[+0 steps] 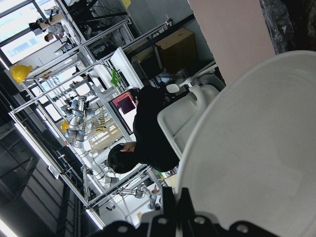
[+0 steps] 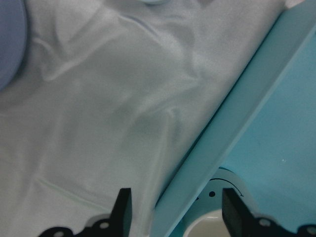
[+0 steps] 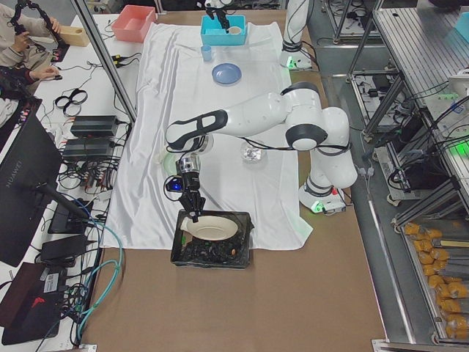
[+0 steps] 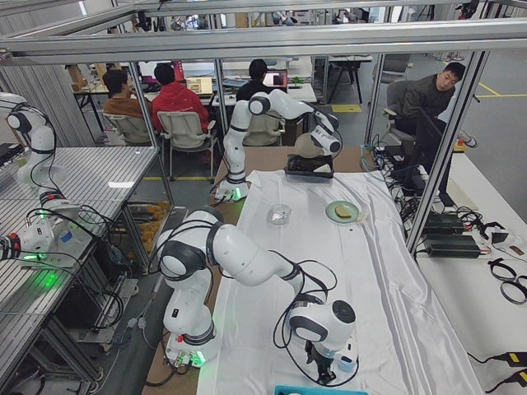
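A cream plate [image 3: 212, 229] is held at its rim by my left gripper [image 3: 192, 211] over a black lined bin [image 3: 242, 242]; in the left wrist view the plate [image 1: 252, 143] fills the right side. At the other end, my right gripper stands open over the wall of a blue bin [image 2: 247, 103], with a white cup [image 2: 212, 224] below it inside the bin. A blue plate [image 3: 226, 73] and a blue cup [image 3: 207, 53] rest on the white cloth near that bin.
A green plate [image 4: 342, 212] with a yellow piece and a clear container [image 4: 278, 214] sit on the cloth toward the left arm. The cloth's middle is fairly clear. A monitor, cables and metal posts line the side table.
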